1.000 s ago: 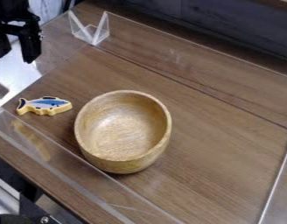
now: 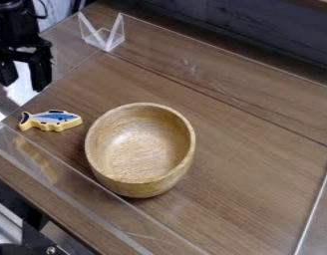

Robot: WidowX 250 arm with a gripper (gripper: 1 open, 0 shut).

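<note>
My black gripper (image 2: 23,72) is at the upper left edge, pointing down with its fingers apart and nothing seen between them. Below it, a flat wooden fish piece (image 2: 51,121) with yellow edges and blue and white markings lies on the table. To its right sits an empty round wooden bowl (image 2: 140,149).
The wooden table (image 2: 239,139) is clear to the right and behind the bowl. A clear angular holder (image 2: 104,32) stands at the back left. Transparent edging runs along the near left, and a dark backdrop lines the far edge.
My gripper has moved slightly down and toward the fish piece since a second ago. The fish and bowl are unmoved.
</note>
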